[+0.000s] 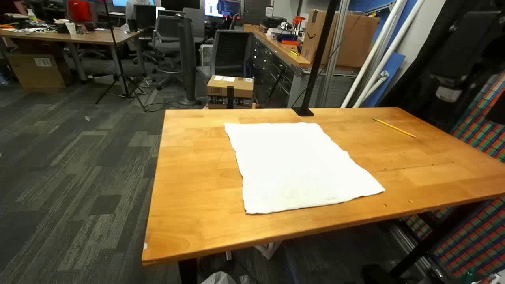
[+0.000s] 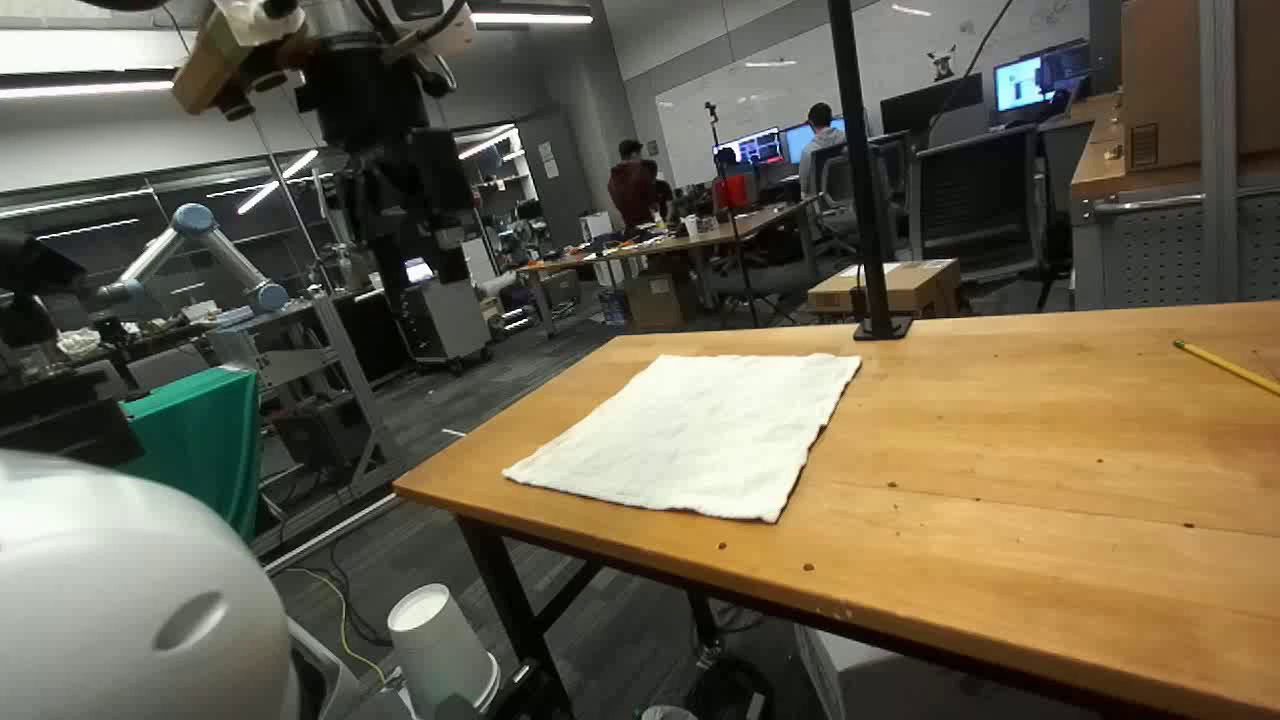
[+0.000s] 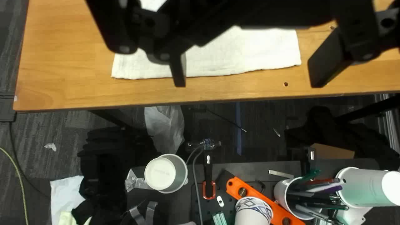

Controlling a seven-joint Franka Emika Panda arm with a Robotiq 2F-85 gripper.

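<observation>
A white cloth (image 1: 303, 165) lies spread flat on the wooden table (image 1: 189, 203), its edges slightly wavy. The same cloth (image 2: 708, 432) shows in exterior view 2, with one corner close to the table's near edge. In the wrist view my gripper is open, its two fingers wide apart with nothing between them. It hangs above the table's edge, hiding part of the cloth (image 3: 240, 56). Exterior view 2 shows the dark gripper (image 2: 414, 264) raised high at the upper left, away from the cloth. Exterior view 1 does not show it.
A yellow pencil (image 1: 394, 127) rests toward the table's far right. A black post (image 1: 303, 111) stands at the back edge. Below the table's edge are a cup of pens (image 3: 296, 197), an orange tool (image 3: 258, 198) and a white bucket (image 3: 165, 173). Bare wood surrounds the cloth.
</observation>
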